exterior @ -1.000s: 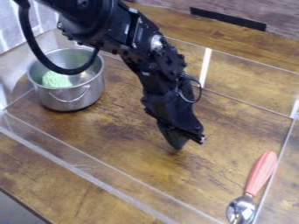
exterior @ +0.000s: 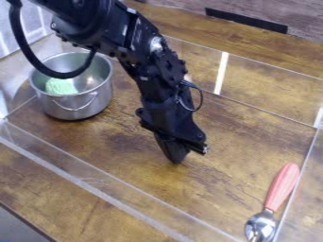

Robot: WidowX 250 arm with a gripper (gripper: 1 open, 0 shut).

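Note:
My black arm reaches down from the top of the camera view, and its gripper (exterior: 178,151) is low over the middle of the wooden table (exterior: 113,180), shut, with nothing visible between its fingers. A steel pot (exterior: 76,102) with pale green contents stands to the left of the gripper. An ice cream scoop (exterior: 277,197) with a pink handle lies at the lower right, apart from the gripper.
The edges of clear panels run across the tabletop. The wood between the pot and the scoop, and toward the front, is clear apart from my gripper. A dark edge shows at the lower left corner.
My gripper has moved slightly to the left, toward the pot. The pot and the scoop have not moved.

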